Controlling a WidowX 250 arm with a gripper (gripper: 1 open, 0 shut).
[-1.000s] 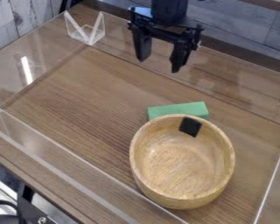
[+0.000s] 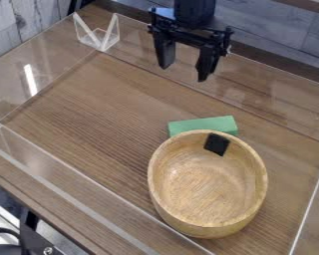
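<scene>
My black gripper [image 2: 189, 52] hangs open at the top centre, above the wooden table [image 2: 83, 129], with nothing visible between its fingers. Below it a green block [image 2: 201, 127] lies flat just behind a large pale wooden bowl [image 2: 202, 204]. A small black block [image 2: 217, 144] sits at the bowl's back right rim.
A clear plastic V-shaped piece [image 2: 96, 32] stands at the back left. The table's left and middle are otherwise clear, as is the area right of the bowl. A black cable or object lies at the lower left edge.
My gripper has shifted very slightly, its fingers a little different in angle. The bowl and blocks have not moved.
</scene>
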